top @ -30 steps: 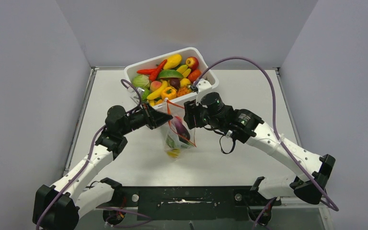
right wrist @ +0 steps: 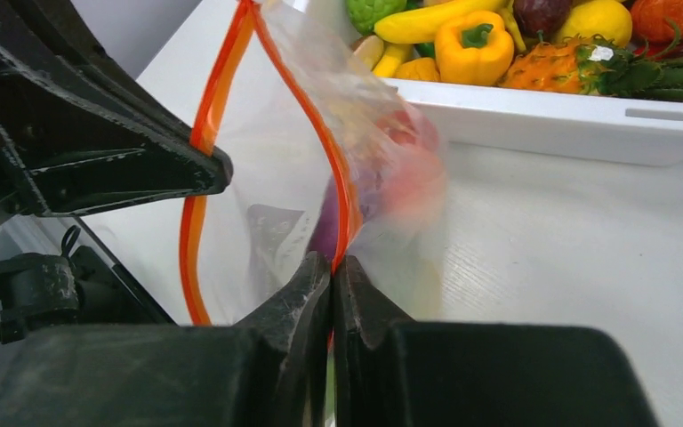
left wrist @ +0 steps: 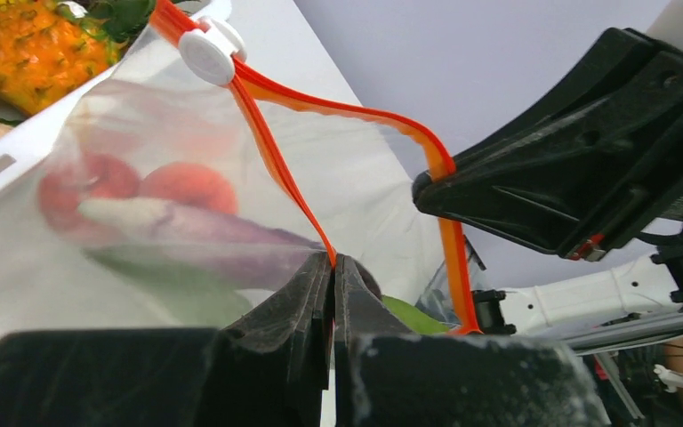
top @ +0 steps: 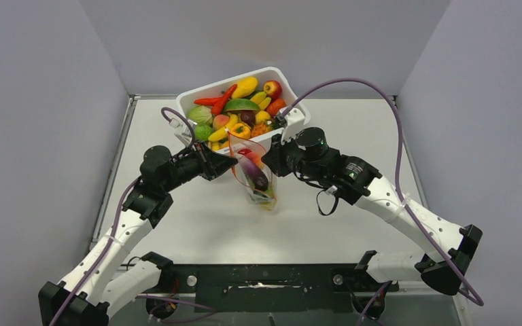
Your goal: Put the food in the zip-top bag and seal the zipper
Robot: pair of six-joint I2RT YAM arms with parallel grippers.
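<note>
The clear zip top bag (top: 266, 201) hangs open between my two grippers over the table. Inside it are a purple eggplant (top: 253, 174), something red-orange (left wrist: 188, 187) and something green. Pinched in my left gripper is one side of the bag's orange-edged mouth. My right gripper is shut on the opposite orange edge (right wrist: 336, 178), and the mouth gapes between them. A white slider (left wrist: 206, 55) sits at one end of the zipper, at the corner towards the food bin.
A white bin (top: 185, 102) full of toy fruit and vegetables stands right behind the bag, close to both grippers. The white table (top: 204, 231) is bare in front and on both sides.
The left gripper has drawn back slightly to the left. The bag has swung, its bottom now further right and higher. The right gripper has shifted slightly.
</note>
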